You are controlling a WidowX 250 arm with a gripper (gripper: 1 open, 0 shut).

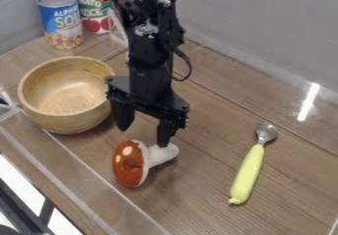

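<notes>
My black gripper (142, 122) is low over the wooden counter at the middle of the view, open, with its fingers spread just above a toy mushroom (129, 163) with a brown end and a white end. A tan bowl (55, 91) stands to the left of the gripper. A green-handled utensil (247, 172) with a metal head lies to the right.
Two cans, an Alpha soup can (62, 20) and a red-labelled can (98, 12), stand at the back left. Bare counter (238, 101) lies behind the utensil, up to the grey wall. The counter's edge runs along the lower left.
</notes>
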